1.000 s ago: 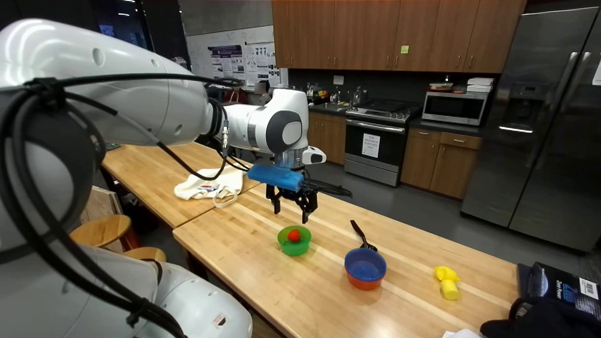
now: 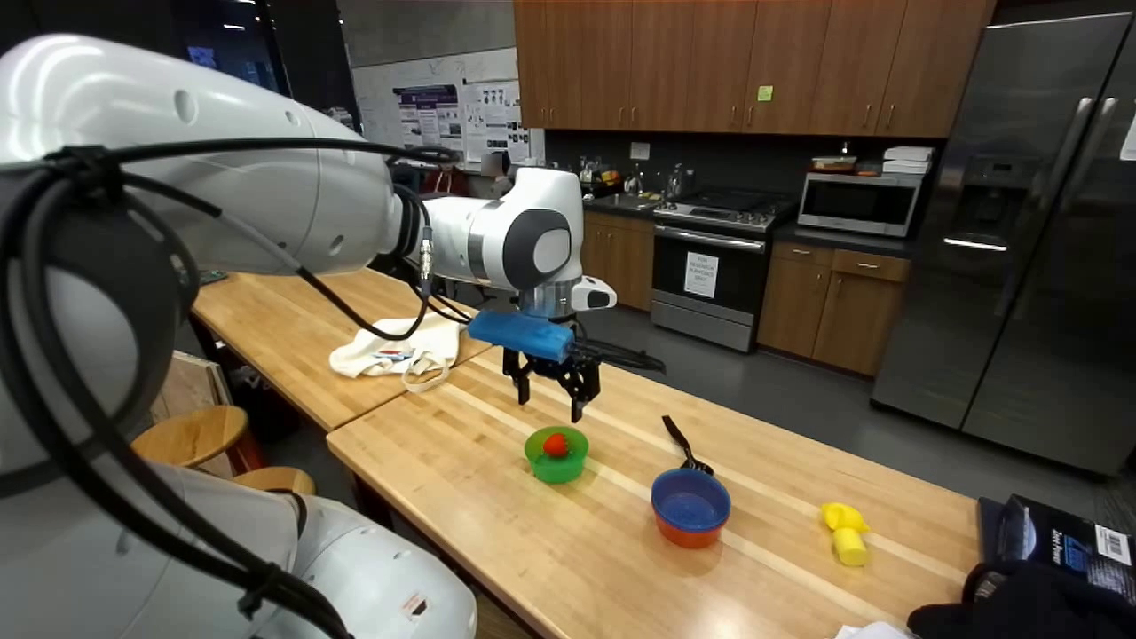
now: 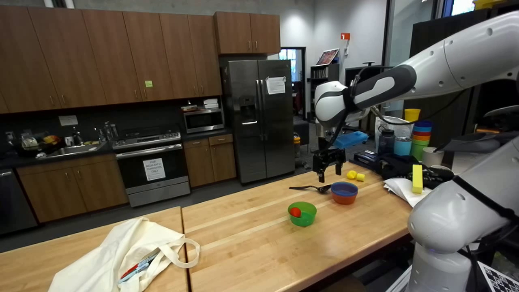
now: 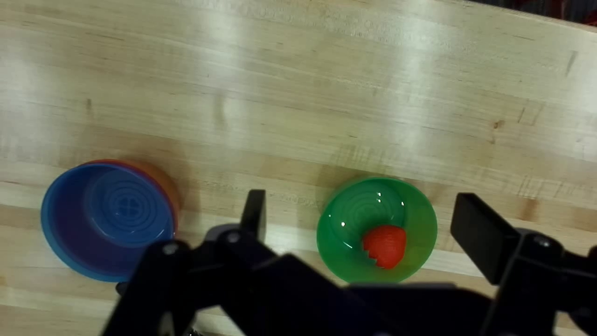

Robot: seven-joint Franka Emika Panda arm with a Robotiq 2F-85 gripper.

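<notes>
My gripper [image 2: 550,409] hangs open above the table, its two black fingers wide apart and nothing between them. In the wrist view a green bowl [image 4: 358,210] lies below, framed by the two fingers [image 4: 255,213]. Inside that bowl rests a red strawberry [image 4: 385,246]. To its side, a blue bowl [image 4: 126,207] is nested in an orange bowl [image 2: 690,536]. A black utensil [image 2: 682,438] lies on the table behind the nested bowls, its head partly hidden by them in exterior view 1.
Two yellow objects [image 2: 849,545] lie farther along the table. A white cloth bag [image 3: 121,248] spreads over the adjoining table. Boxes and dark cloth [image 2: 1049,596] crowd the far end. Bare wood [image 3: 253,253] is free in front of the bowls.
</notes>
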